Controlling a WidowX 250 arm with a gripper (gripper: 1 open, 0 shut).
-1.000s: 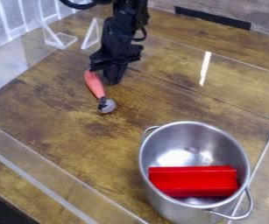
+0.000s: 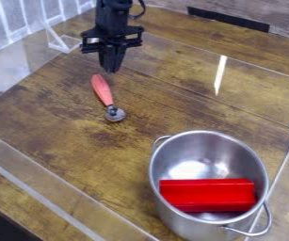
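The black gripper (image 2: 111, 58) is raised at the upper left, above and behind a red-handled tool (image 2: 103, 91) with a round metal head, which lies on the wooden table (image 2: 58, 132). The gap between its fingers is too small to make out. A steel pot (image 2: 197, 151) with a red rectangular object (image 2: 207, 195) inside sits at the lower right.
Clear strips and plates run along the table's left and right edges. A white frame (image 2: 58, 40) stands at the back left. The middle and back right of the table are clear.
The gripper has risen and moved back, away from the red-handled tool. The tool and pot look unmoved.
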